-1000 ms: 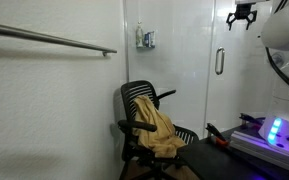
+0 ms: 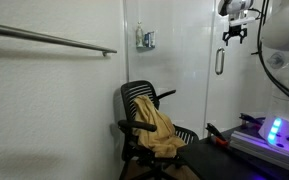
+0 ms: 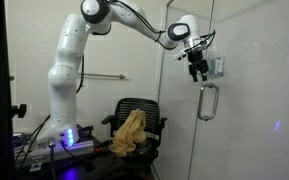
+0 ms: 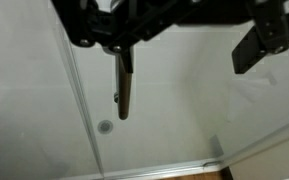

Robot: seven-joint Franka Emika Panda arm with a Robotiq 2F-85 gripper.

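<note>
A metal door handle [image 2: 220,62] is fixed upright on the glass shower door [image 3: 184,130]. Just above it, my gripper [image 2: 234,38] points downward with its fingers open and apart. In exterior view 2 the gripper [image 3: 198,76] hangs over the top of the handle [image 3: 208,102]. The wrist view has the handle [image 4: 123,90] below and close to the left finger [image 4: 122,48], while the right finger [image 4: 261,48] stands well off to the side. Nothing is gripped. Part of the handle's top is hidden behind the left finger.
A black office chair [image 3: 134,105] with a tan towel [image 3: 130,133] draped over it stands before the door. Bottles [image 2: 139,36] sit on the wall farther left, near a long rail [image 2: 54,39]. A drain [image 4: 105,127] shows on the floor.
My gripper has come down toward the handle over the last second, ending slightly further left. It stays open. Chair, towel and door look unmoved.
</note>
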